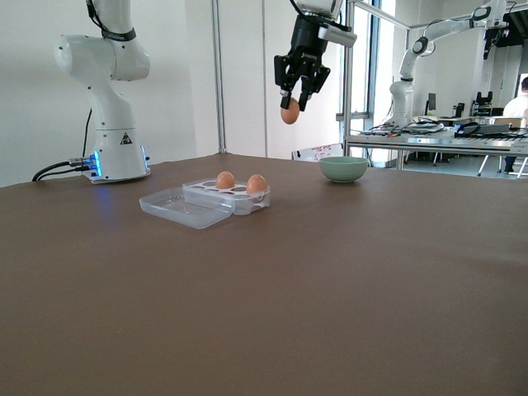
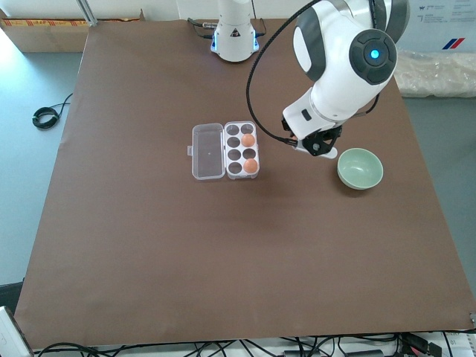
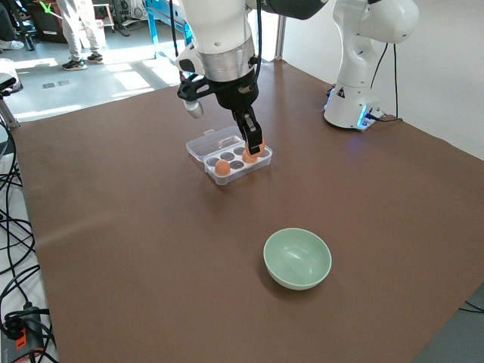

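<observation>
My gripper [image 1: 295, 99] is shut on an egg [image 1: 289, 114], held in the air between the egg carton and the bowl; in the left view the gripper [image 2: 316, 137] hides the held egg. The clear plastic carton [image 2: 210, 152] lies open, with two eggs [image 2: 248, 140] in its tray among several empty wells. A pale green bowl [image 2: 360, 168] sits on the table to the right of the carton in the left view; in the right view the bowl [image 3: 297, 259] is nearer the camera.
My own white robot arm [image 1: 120, 132] stands at the back edge of the brown table [image 2: 186, 253], with cables at its base. The table is otherwise clear. Loose cables run along the floor beside the table.
</observation>
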